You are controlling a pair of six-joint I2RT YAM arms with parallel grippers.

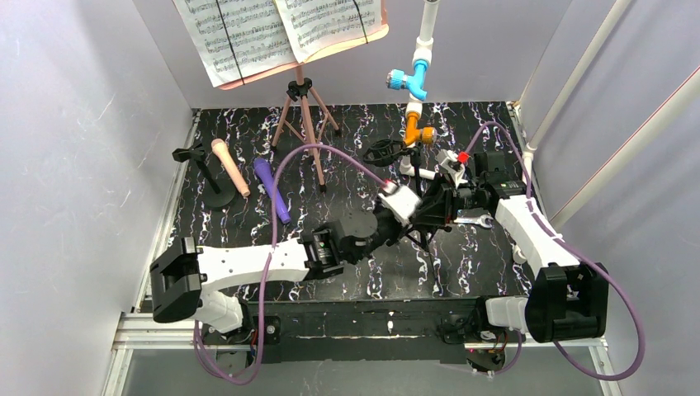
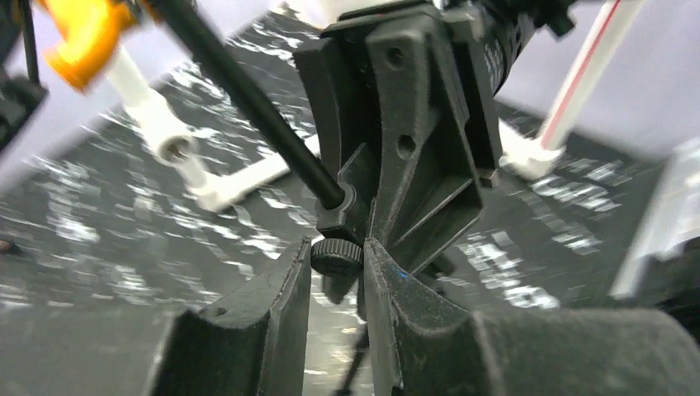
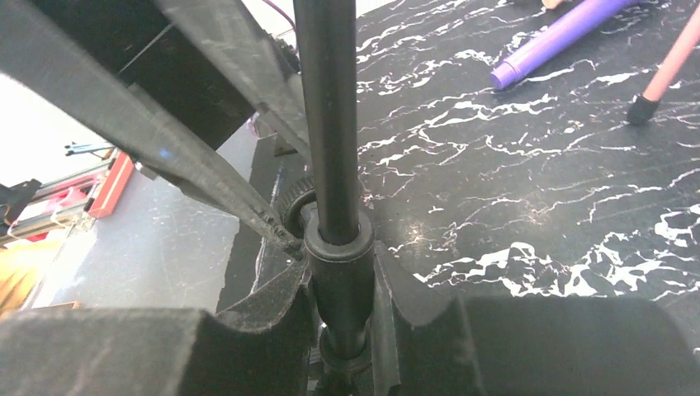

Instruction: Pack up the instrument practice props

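Both grippers are at a black stand with a dark round head (image 1: 382, 151), right of centre. My left gripper is shut on a knurled knob (image 2: 336, 256) at the pole's joint; my right gripper is shut on the pole (image 3: 330, 124) at a collar. A pink microphone (image 1: 229, 166) and a purple one (image 1: 271, 189) lie at left, beside a small black stand (image 1: 216, 192). A music stand (image 1: 307, 124) holding sheet music (image 1: 238, 39) stands at the back.
White pipes with a blue tap (image 1: 417, 78) and orange tap (image 1: 413, 128) rise at the back right. A wrench (image 1: 475, 221) lies beside my right arm. The table's front centre (image 1: 347, 289) is mostly clear.
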